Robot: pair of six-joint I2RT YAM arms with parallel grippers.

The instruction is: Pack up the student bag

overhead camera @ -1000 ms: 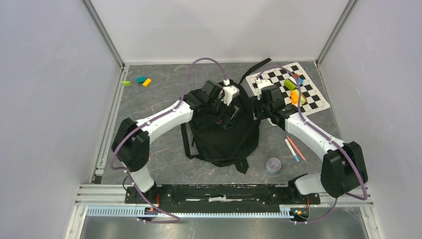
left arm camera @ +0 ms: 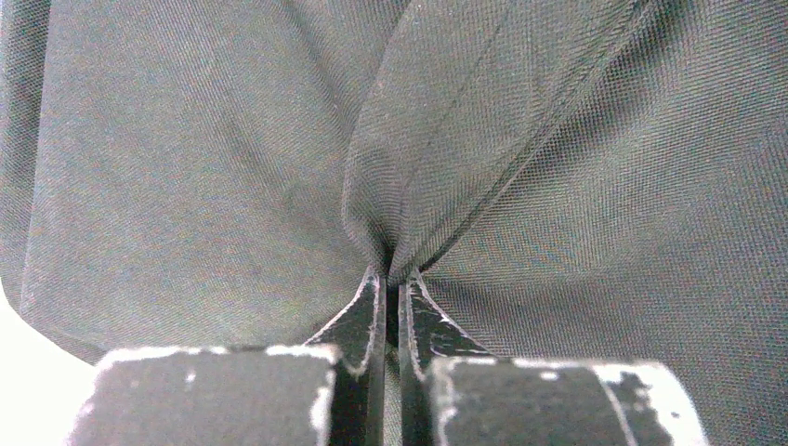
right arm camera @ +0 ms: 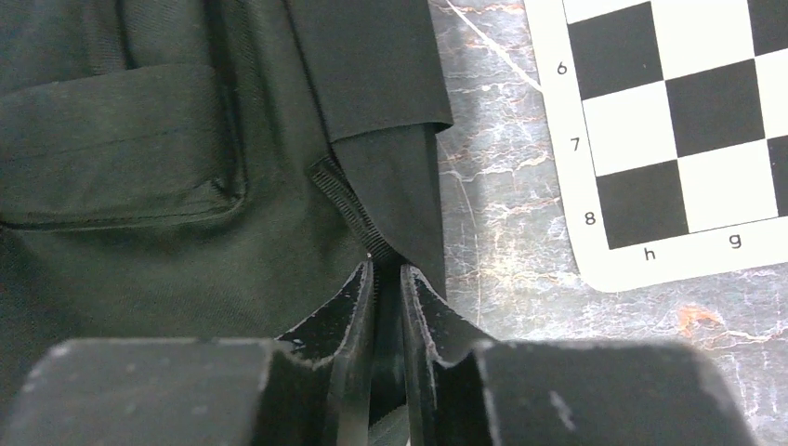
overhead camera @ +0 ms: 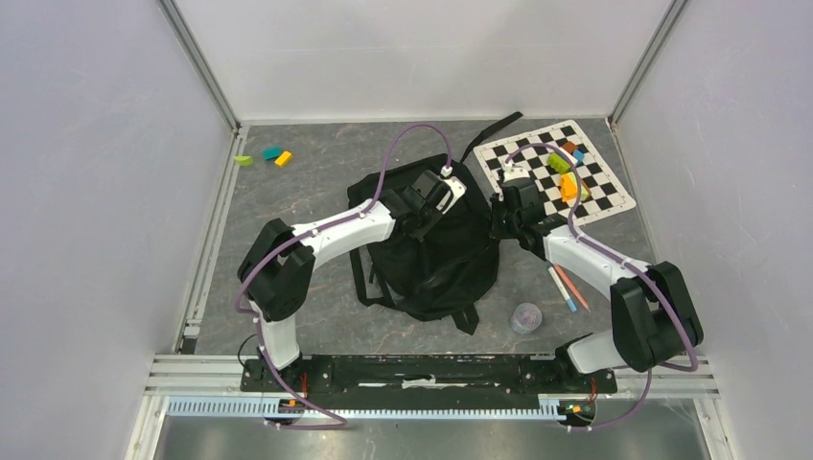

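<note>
The black bag (overhead camera: 441, 287) lies flat on the dark table, its straps spread around it. Over its middle, my left gripper is shut on a gathered fold of the bag's fabric (left arm camera: 437, 167), which creases away from the fingertips. At the bag's right side is my right gripper, its fingers part open with a narrow gap. A dark strip of the bag's edge lies between those fingers, just below the end of a zipper (right arm camera: 348, 204). Whether both fingers touch it I cannot tell.
A chessboard (overhead camera: 618, 202) with several coloured blocks lies at the back right. Two pens, one blue-ended (overhead camera: 563, 289) and one red (overhead camera: 571, 287), and a clear round container (overhead camera: 526, 318) rest at the front right. Small blocks (overhead camera: 272, 152) sit at the far left.
My left gripper has come down onto the bag and pinched its fabric, raising creases. The right gripper has lowered slightly at the bag's right edge, and its fingers have narrowed.
</note>
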